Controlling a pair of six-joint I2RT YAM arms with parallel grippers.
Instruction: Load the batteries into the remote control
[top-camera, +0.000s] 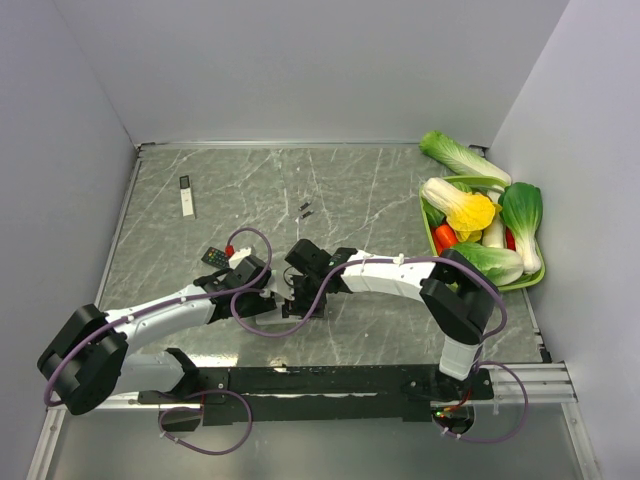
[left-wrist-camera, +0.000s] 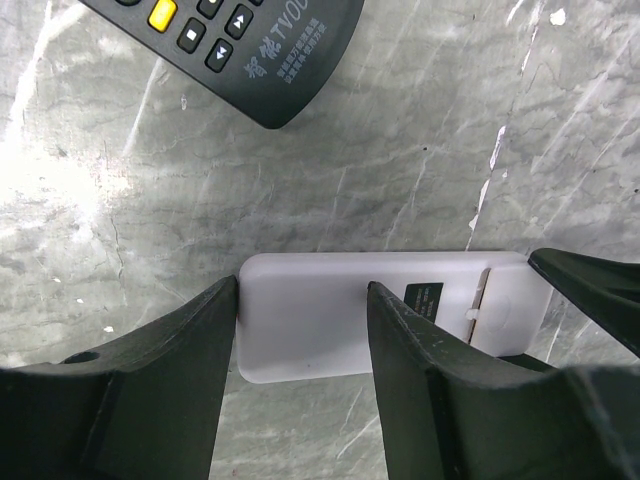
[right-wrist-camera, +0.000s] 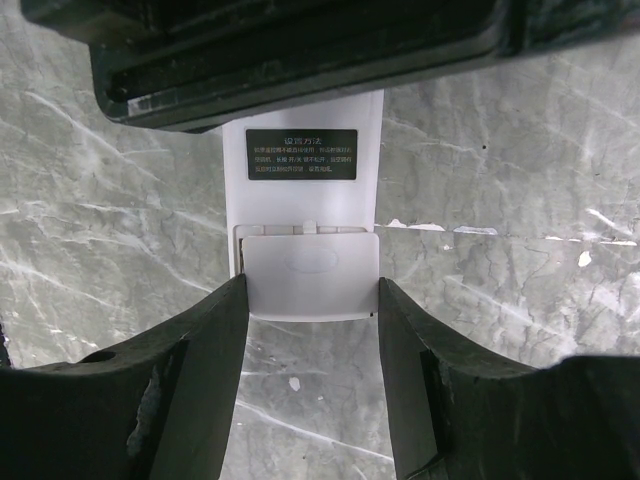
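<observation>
A white remote control (left-wrist-camera: 300, 320) lies tilted, its near end between the fingers of my left gripper, which is shut on it. The right wrist view shows the remote's back, with a dark label (right-wrist-camera: 301, 154) and a white battery cover (right-wrist-camera: 312, 278) at the end by my right gripper. My right gripper is shut on the cover's two sides. The cover overlaps the compartment end and sits slightly proud, a thin dark gap along its left edge. The compartment's inside is hidden. Dark fingers (left-wrist-camera: 590, 295) of the right gripper reach the cover end.
A black remote (top-camera: 215, 258) with keys lies beside the left arm. Further back are another white remote (top-camera: 187, 198) and small dark pieces (top-camera: 305, 209), perhaps batteries. A green basket (top-camera: 532, 276) of vegetables stands at right. The table's middle and back are mostly clear.
</observation>
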